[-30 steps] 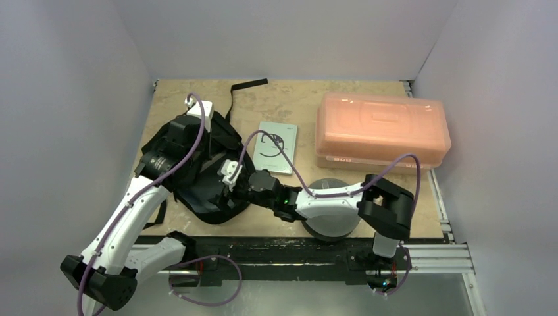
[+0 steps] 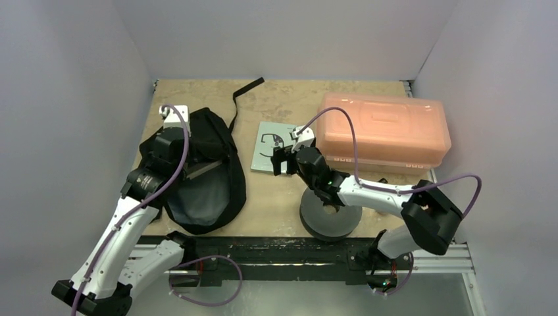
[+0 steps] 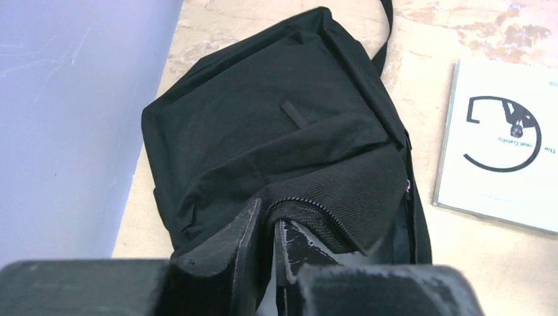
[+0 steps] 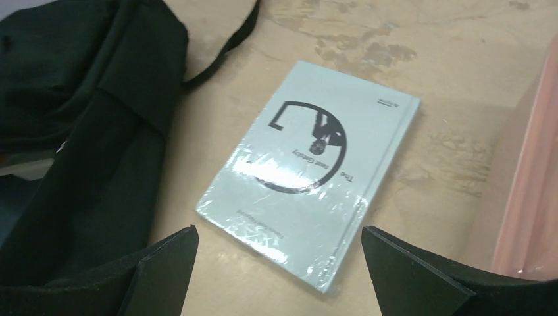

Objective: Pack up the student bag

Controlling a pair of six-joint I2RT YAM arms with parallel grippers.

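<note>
The black student bag (image 2: 227,178) lies at the left of the table, its grey inside showing at the front. My left gripper is at the edge of the bag's opening, where black fabric bunches up at the close-set fingertips; whether they pinch it is unclear. A pale book (image 4: 309,164) with a round black drawing lies flat right of the bag. Above the book's front right part, my right gripper (image 2: 283,158) stands open, with nothing between its fingers.
A translucent orange box (image 2: 385,131) stands at the back right. A thick round dark grey disc with a hole through its middle lies near the front edge, partly under the right arm. A loose black strap (image 2: 247,89) trails behind the bag. Open table lies in front of the book.
My right arm has swung rightward, from over the bag to the book. My left gripper has moved left and slightly forward; the bag has shifted and turned with it.
</note>
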